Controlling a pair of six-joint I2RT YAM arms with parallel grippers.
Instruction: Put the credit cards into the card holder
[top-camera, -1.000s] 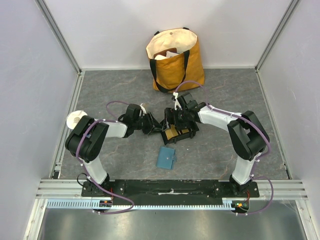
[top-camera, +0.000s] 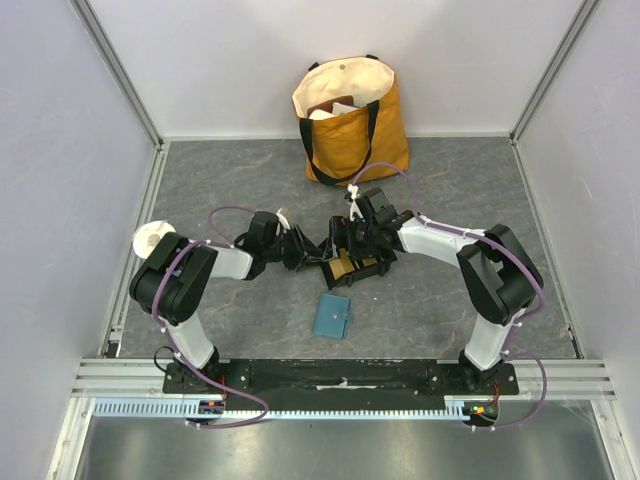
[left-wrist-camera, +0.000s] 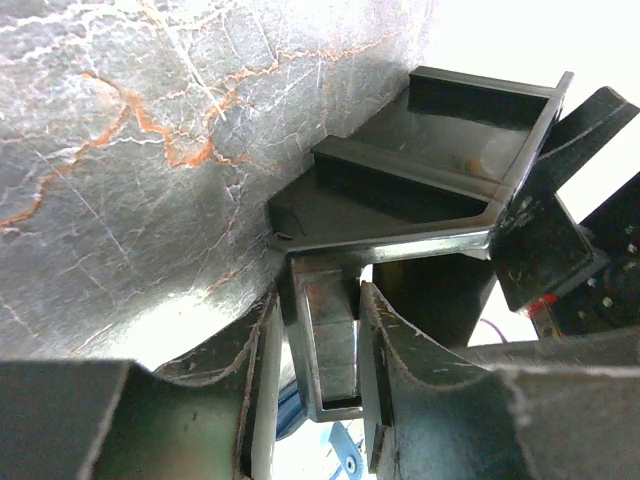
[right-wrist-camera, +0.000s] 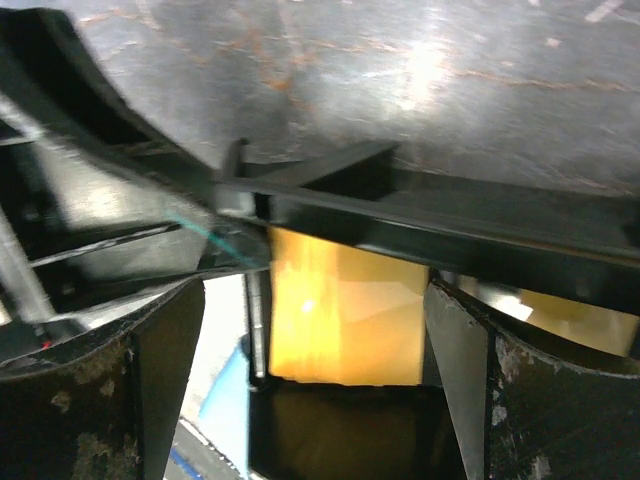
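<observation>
A black compartmented tray (top-camera: 347, 279) sits mid-table, a gold card-like piece (right-wrist-camera: 345, 312) inside its near-left compartment. From the left, my left gripper straddles the tray's end frame; its fingers (left-wrist-camera: 262, 345) stand apart, one on each side, and whether they press on it cannot be told. My right gripper is open over the tray. Its fingers (right-wrist-camera: 172, 350) flank the gold piece without visible contact. Flat on the table in front of the tray lies a light blue folder-like piece with a side tab, possibly the card holder (top-camera: 331, 316).
A mustard tote bag (top-camera: 352, 130) with things inside stands against the back wall. A white round object (top-camera: 151, 237) is at the left edge. Both arms meet closely above the tray; the table's back left and right front are bare.
The right arm has shifted very slightly to the right at its elbow. The left arm hardly differs, and the tray and blue piece appear to be in the same places.
</observation>
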